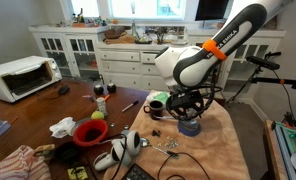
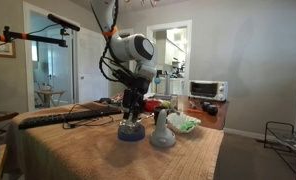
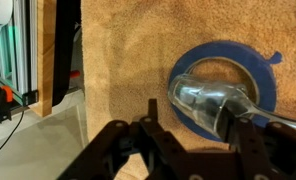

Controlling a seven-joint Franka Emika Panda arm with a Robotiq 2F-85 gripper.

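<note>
A blue ring [image 3: 182, 67], like a roll of tape with a brown middle, lies flat on the tan table cover. Over it rests a silvery, translucent scoop-like utensil [image 3: 203, 95], its pale handle reaching to the right. My gripper stands low over the near side of the ring, fingers apart in the wrist view. The right finger overlaps the utensil's handle, while the left finger shows clear of it; contact cannot be told. In the second exterior view, the gripper [image 2: 131, 116] points down at the blue ring [image 2: 131, 133].
A grey-white cone-shaped object [image 2: 161, 130] stands close beside the ring. A dark mug [image 1: 156, 106], a red bowl [image 1: 90, 132] and a white hair-dryer-like device [image 1: 118, 152] lie further left. The table's edge [image 3: 63, 50] shows at left in the wrist view.
</note>
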